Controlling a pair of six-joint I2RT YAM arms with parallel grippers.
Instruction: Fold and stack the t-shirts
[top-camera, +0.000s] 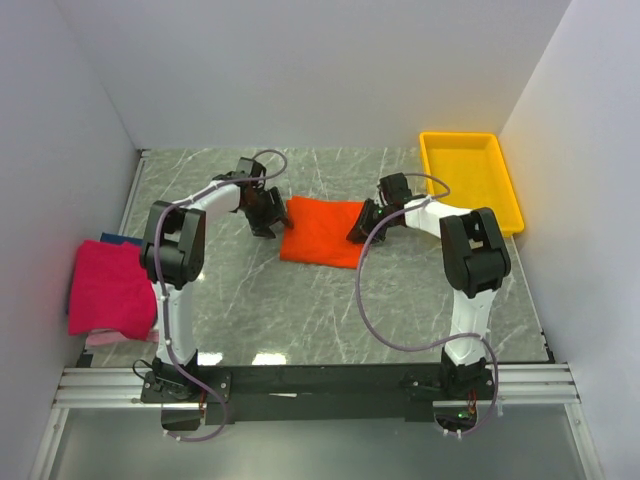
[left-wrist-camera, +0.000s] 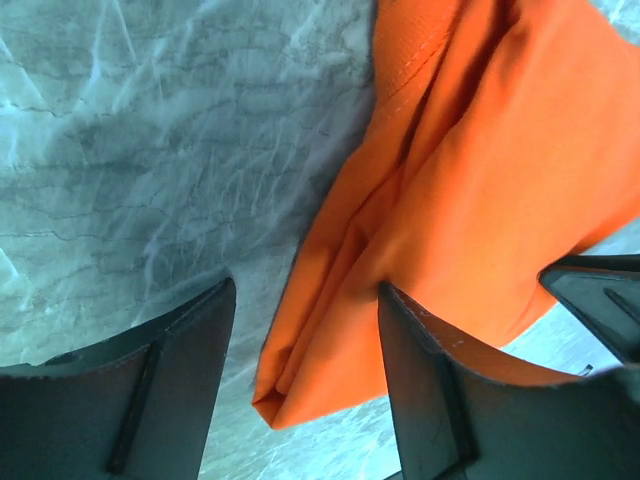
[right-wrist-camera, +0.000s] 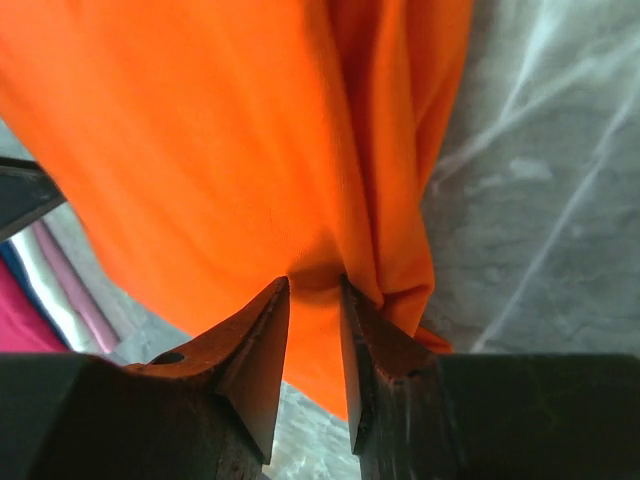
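An orange t-shirt (top-camera: 320, 230) lies folded into a rough rectangle in the middle of the table, its side edges creased in layers. My left gripper (top-camera: 270, 220) is open at its left edge; in the left wrist view its fingers (left-wrist-camera: 420, 350) straddle that edge, the right one over the cloth. My right gripper (top-camera: 362, 225) is down on the shirt's right edge; in the right wrist view its fingertips (right-wrist-camera: 355, 310) press into the orange folds, a narrow gap between them. A red t-shirt (top-camera: 108, 285) lies stacked on other cloths at the far left.
A yellow bin (top-camera: 470, 180) stands empty at the back right. The marble table (top-camera: 290, 315) is clear in front of and behind the orange shirt. Walls bound the table at back and sides.
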